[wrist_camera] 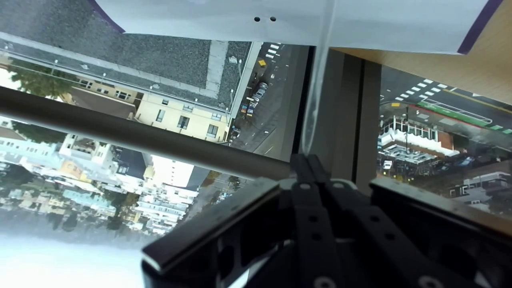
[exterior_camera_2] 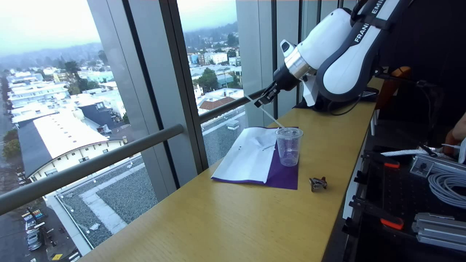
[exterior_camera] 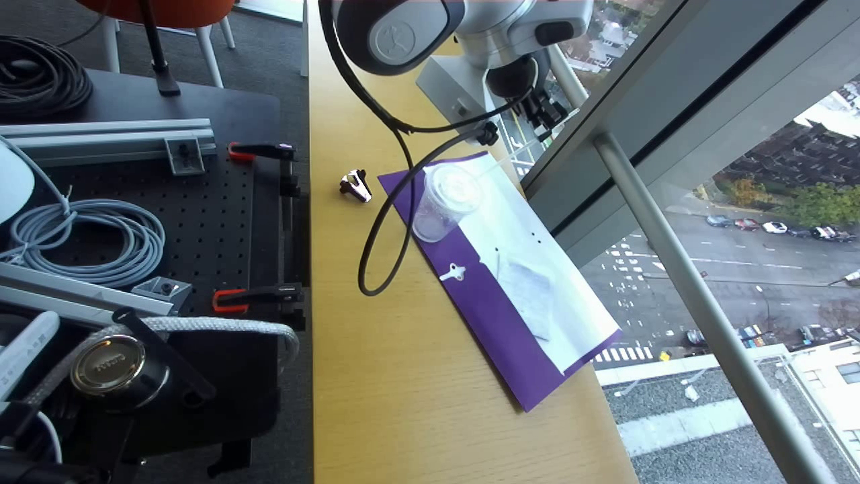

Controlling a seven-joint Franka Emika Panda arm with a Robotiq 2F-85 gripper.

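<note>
My gripper is shut, its black fingertips together on a thin clear straw (wrist_camera: 317, 91). In the second exterior view, the gripper (exterior_camera_2: 258, 104) is up by the window rail, and the straw (exterior_camera_2: 271, 117) slants down from it towards the rim of a clear plastic cup (exterior_camera_2: 289, 148). Whether the straw's lower end is inside the cup or only behind its rim, I cannot tell. The cup (exterior_camera: 439, 211) stands upright on a purple folder (exterior_camera: 492, 323), partly crossed by the arm's cable in the first exterior view.
White paper (exterior_camera: 516, 218) lies on the folder with a crumpled clear wrapper (exterior_camera: 528, 298). A small metal staple remover (exterior_camera: 355, 186) sits near the table's edge. The window rail (exterior_camera_2: 227, 104) is close to the gripper. The table's near part (exterior_camera_2: 205, 227) is bare.
</note>
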